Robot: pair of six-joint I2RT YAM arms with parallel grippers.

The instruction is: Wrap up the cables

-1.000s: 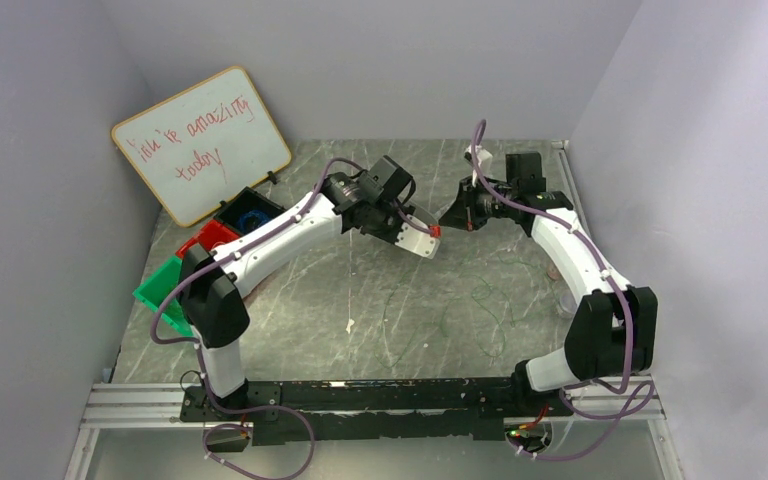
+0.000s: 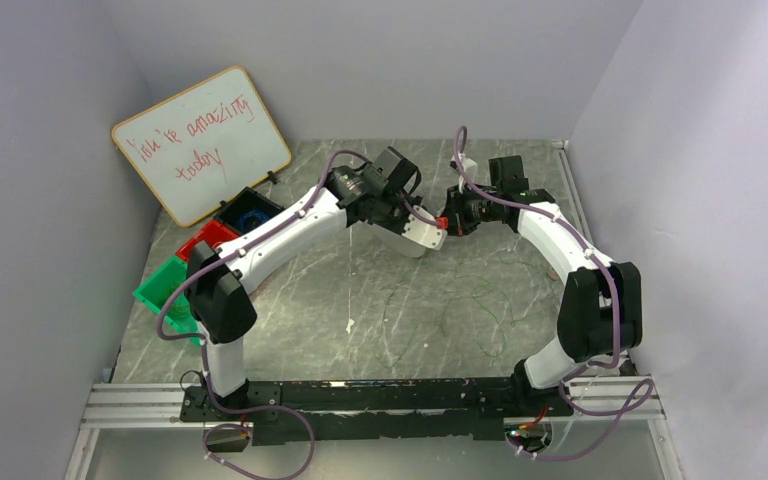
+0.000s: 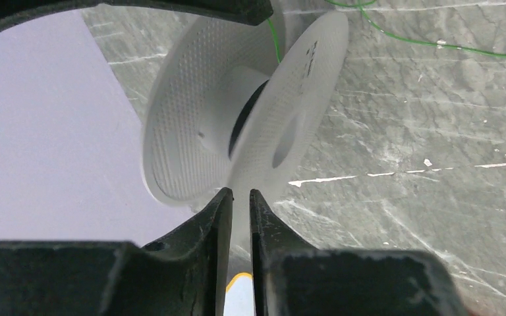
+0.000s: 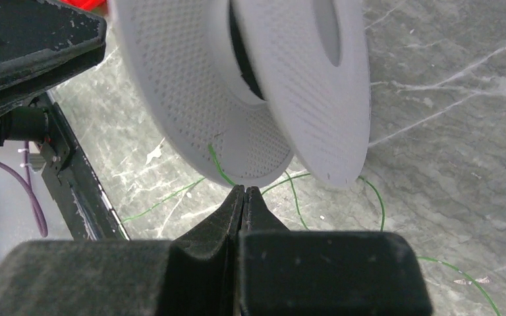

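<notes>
A white plastic spool with a dark core hangs between my grippers, mostly hidden under the left arm from above. My left gripper is at the spool's flange, fingertips a small gap apart; whether they grip it is unclear. My right gripper is shut, its tips at the green cable, which runs up into the spool. More loops of green cable lie loose on the marble table.
Green, red and black bins stand at the left, beside a propped whiteboard. Walls bound the table at the back and sides. The front middle of the table is clear apart from cable.
My right gripper has moved left toward the spool, and the left arm has shifted slightly right.
</notes>
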